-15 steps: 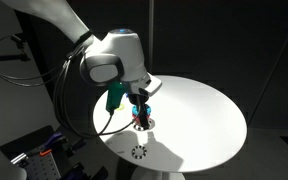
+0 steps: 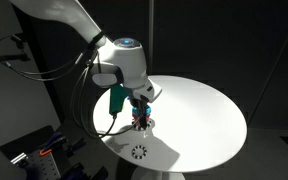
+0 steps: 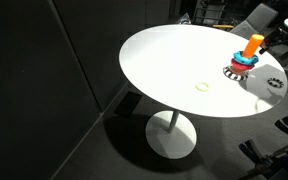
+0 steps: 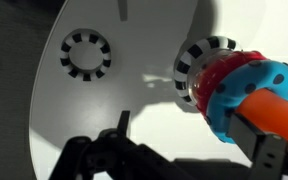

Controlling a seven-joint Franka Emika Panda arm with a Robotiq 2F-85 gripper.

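Observation:
A small stack stands on the white round table [image 3: 164, 50]: an orange peg [image 3: 253, 45] on top, a blue dotted ring [image 4: 246, 88], a red ring [image 4: 216, 72] and a black-and-white striped ring [image 4: 192, 58] at its base. Flat on the table apart from it lies a second striped ring [image 4: 85, 55]. In the wrist view my gripper is open, fingers wide apart, with bare tabletop visible between them. Its right finger overlaps the orange peg; whether they touch I cannot tell. From exterior view 1, the arm partly hides the stack.
A pale yellow ring [image 3: 202, 87] lies on the tabletop beside the stack. Much of the table away from the arm is bare. The table edge [image 2: 174, 168] runs close to the loose striped ring.
The arm's upper part has tilted and shifted slightly to the right in exterior view 1. The table and the loose striped ring look unmoved.

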